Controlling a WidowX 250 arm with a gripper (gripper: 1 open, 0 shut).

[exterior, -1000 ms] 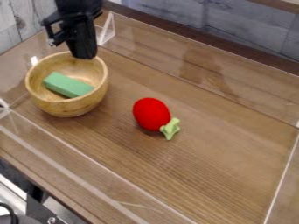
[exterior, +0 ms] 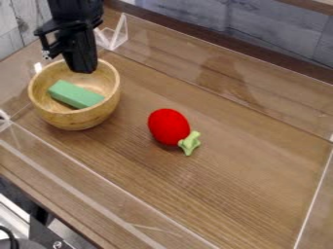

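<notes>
My gripper (exterior: 61,53) is at the top left, dark, above the back part of a wooden bowl (exterior: 97,113); its fingers look shut, with nothing seen between them. A green block (exterior: 76,93) lies inside the bowl. A red, rounded object with a pale green top (exterior: 169,127), like a strawberry, lies on the table to the right of the bowl.
The wooden table (exterior: 240,185) is clear across its right and front parts. Clear plastic-like pieces sit at the back left beside the arm, and cables show at the left edge and bottom left.
My gripper has moved left and slightly down over the bowl. The bowl, green block and red object stay where they were.
</notes>
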